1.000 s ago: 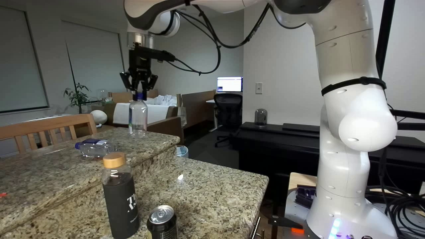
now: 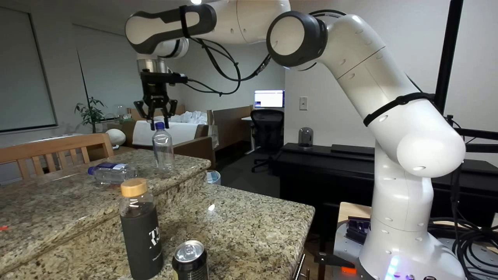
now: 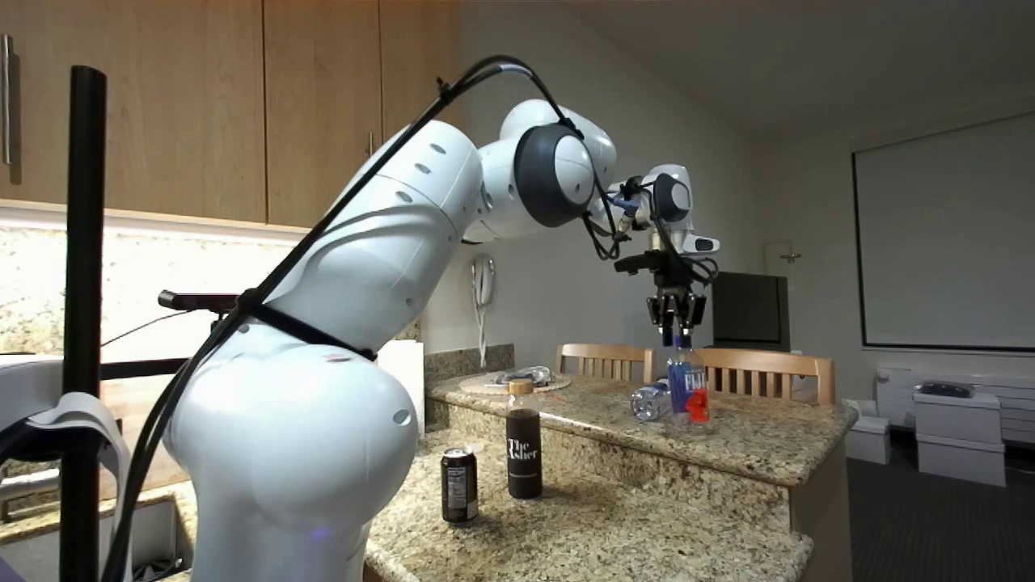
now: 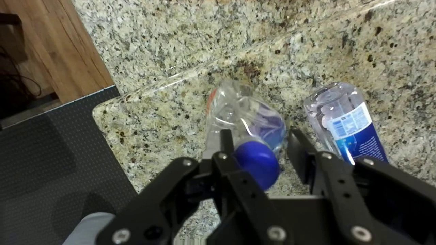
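An upright, clear bottle with a blue cap (image 2: 163, 150) stands near the corner of the raised granite counter (image 2: 192, 164), leaning slightly in exterior view 1. My gripper (image 2: 160, 125) points down over it, part open, with the cap between its spread fingertips. In the wrist view the blue cap (image 4: 257, 163) sits close against the left finger (image 4: 226, 141), and a gap separates it from the right finger (image 4: 300, 153). Exterior view 2 shows the bottle's blue label and red flower (image 3: 696, 406) below the gripper (image 3: 676, 335).
A second clear bottle (image 2: 113, 172) lies on its side on the raised counter. On the lower counter stand a dark bottle with a wooden lid (image 2: 141, 233) and a black can (image 2: 190, 261). Wooden chairs (image 3: 762, 369) line the far side.
The fingers were closed around the cap a second ago and now stand apart. My gripper has shifted slightly left in exterior view 1, and the bottle has gone from upright to a slight lean.
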